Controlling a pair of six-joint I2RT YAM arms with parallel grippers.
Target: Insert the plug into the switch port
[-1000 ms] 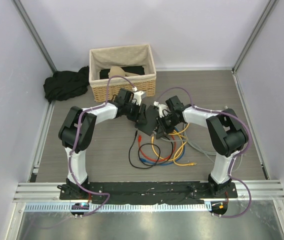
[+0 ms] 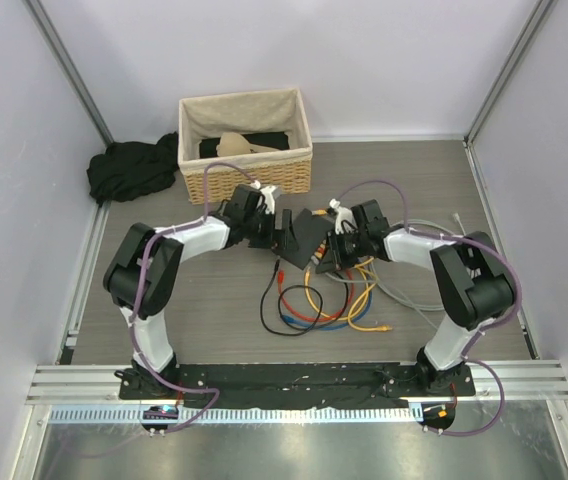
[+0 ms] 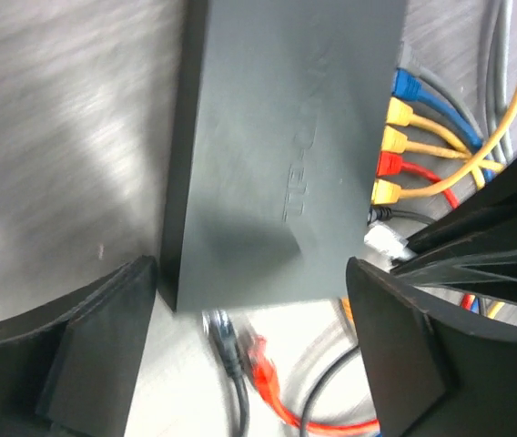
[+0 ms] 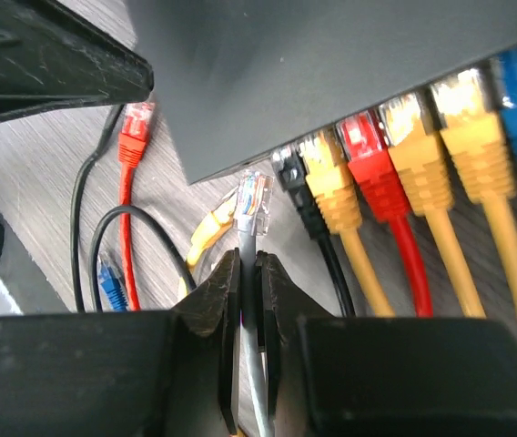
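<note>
The black switch lies on the table, with yellow, red, black and blue plugs seated along its edge. My right gripper is shut on a grey cable whose clear plug points at the switch's edge, just beside the black plug at the row's end; whether it touches cannot be told. My left gripper is part open at the switch's same end, by the black plug, with the switch's corner between its fingers.
Loose black, red, yellow, blue and grey cables lie on the table's front middle. A wicker basket stands at the back, a dark cloth to its left. The table's left part is clear.
In the top view my right arm has moved to the right, away from the switch's middle, over the last second. My left arm has shifted slightly toward the front.
</note>
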